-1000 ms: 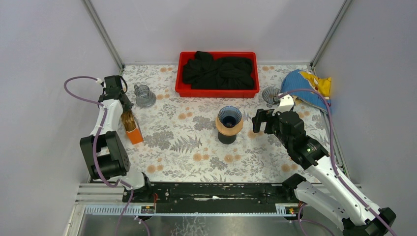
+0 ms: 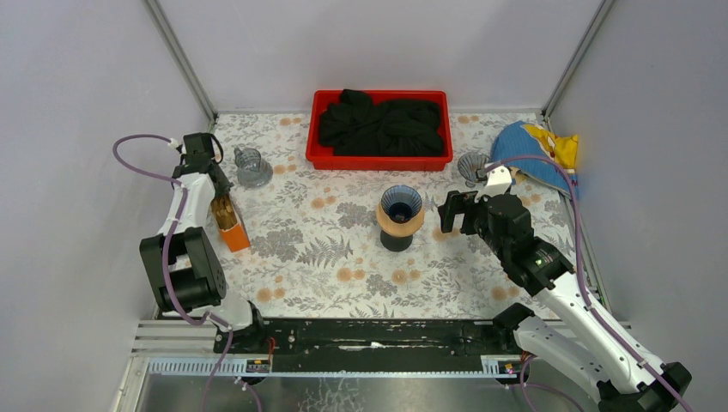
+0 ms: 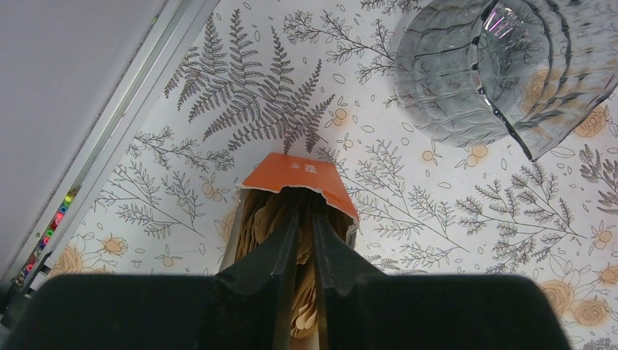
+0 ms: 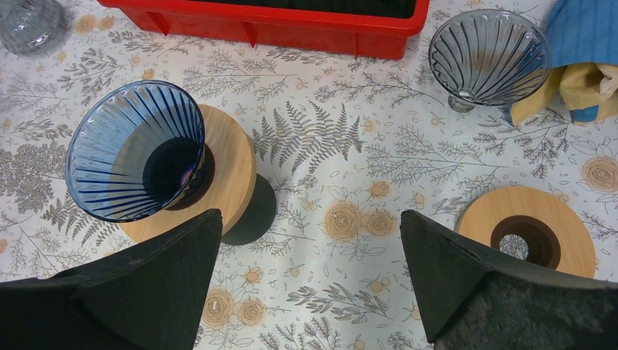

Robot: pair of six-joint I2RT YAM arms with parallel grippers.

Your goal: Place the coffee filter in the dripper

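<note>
An orange box of brown paper filters lies at the table's left. My left gripper is down in its opening, fingertips close together among the filters; whether anything is pinched between them is unclear. The blue ribbed dripper sits on a wooden-collared stand near the centre, its inside empty of any filter. My right gripper hangs open to its right, above the table, with nothing between the fingers.
A glass pitcher stands behind the box. A red bin with dark cloth is at the back, a clear glass cone and blue-yellow cloth at right, a wooden ring under the right gripper.
</note>
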